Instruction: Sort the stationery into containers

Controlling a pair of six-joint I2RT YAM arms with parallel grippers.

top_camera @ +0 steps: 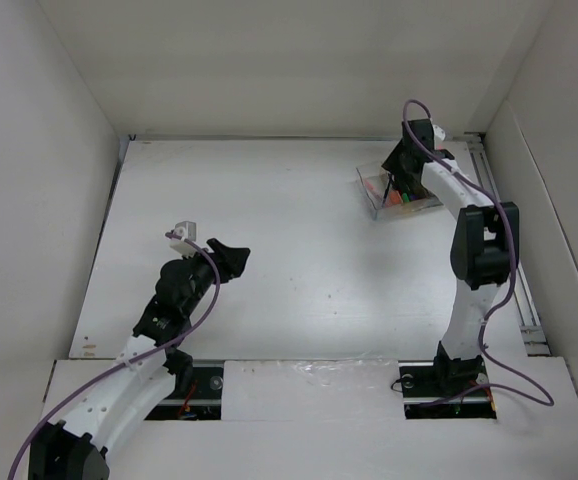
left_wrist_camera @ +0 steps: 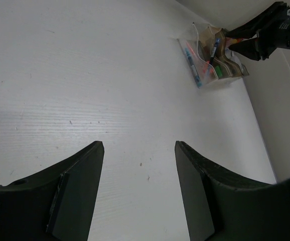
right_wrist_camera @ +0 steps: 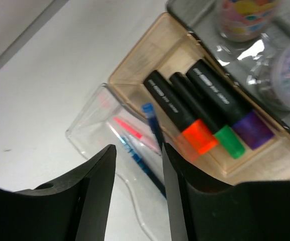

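Note:
My right gripper stands open over the clear organizer (top_camera: 369,195) at the back right. In the right wrist view a blue-capped pen (right_wrist_camera: 152,120) stands between or just beyond its fingers, apparently not gripped. A pink pen (right_wrist_camera: 127,125) and a blue pen (right_wrist_camera: 145,165) lie in the clear section; markers with orange (right_wrist_camera: 200,135), green (right_wrist_camera: 230,140) and purple (right_wrist_camera: 250,129) bands lie in the tan section (right_wrist_camera: 130,60). My left gripper (top_camera: 237,258) hangs open over bare table at the left, facing the organizer in the left wrist view.
A grey section (right_wrist_camera: 200,20) behind holds jars, one with colourful contents (right_wrist_camera: 245,15). The table's middle and left are clear (top_camera: 289,270). White walls enclose the back and sides, close beside the organizer.

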